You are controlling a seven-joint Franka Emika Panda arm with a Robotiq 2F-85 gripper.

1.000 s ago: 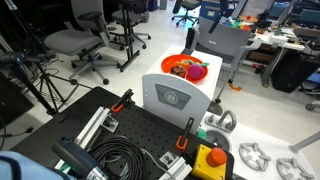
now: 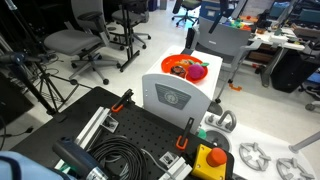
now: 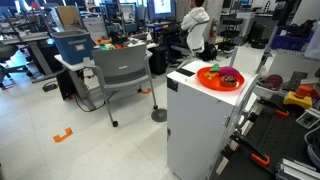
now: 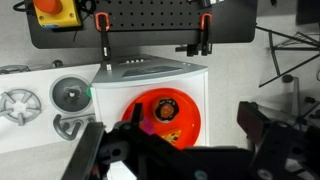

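Observation:
An orange-red plate (image 4: pixel 187 106) rests on the white top of a toy kitchen unit. On it lie a round brown item (image 4: pixel 166 107), an orange wedge (image 4: pixel 171 137) like a pizza slice, and a magenta item (image 2: pixel 196 73), partly hidden by a finger in the wrist view. My gripper is open above the plate, its black fingers (image 4: pixel 258 122) wide apart with nothing held between them. Only part of the dark gripper shows at the top of exterior view 1.
Beside the plate are a small sink (image 4: pixel 70 94) with a faucet and stove rings (image 4: pixel 18 105). A grey panel (image 2: pixel 173 98) stands near the plate. A red button on a yellow box (image 2: pixel 211 160) and coiled black cable (image 2: pixel 118 156) lie near the base.

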